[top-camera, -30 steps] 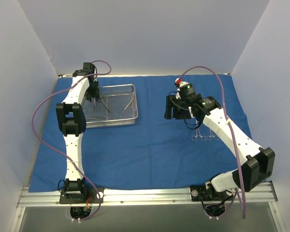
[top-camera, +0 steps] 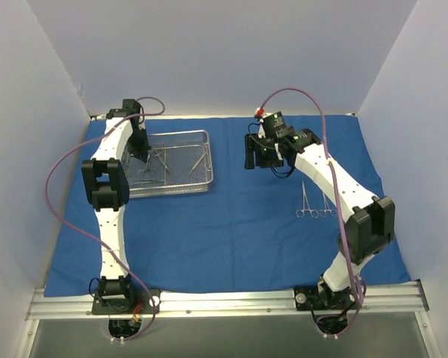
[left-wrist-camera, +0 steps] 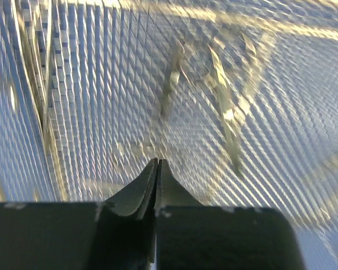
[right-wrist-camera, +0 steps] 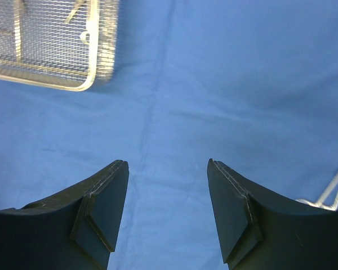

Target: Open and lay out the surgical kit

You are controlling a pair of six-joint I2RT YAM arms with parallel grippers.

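Note:
The wire-mesh tray (top-camera: pixel 210 160) stands at the back left of the blue cloth, several thin metal instruments inside it. My left gripper (top-camera: pixel 142 156) is over its left part. In the left wrist view the left gripper is shut, and nothing shows between its fingertips; blurred instruments (left-wrist-camera: pixel 223 93) lie on the mesh beyond. To the right of the tray, my right gripper is open and empty above bare cloth. Two ring-handled instruments (top-camera: pixel 306 203) (top-camera: pixel 328 206) lie side by side on the cloth at the right; one ring handle (right-wrist-camera: pixel 321 203) shows in the right wrist view.
Blue cloth (top-camera: pixel 209 246) is clear across the middle and front. Grey walls (top-camera: pixel 30 149) close in the left, back and right. A loose purple cable (top-camera: pixel 48 183) arches beside the left arm.
My right gripper has moved left and slightly back, uncovering more of the ring-handled instruments. The left gripper has shifted slightly over the tray's left part.

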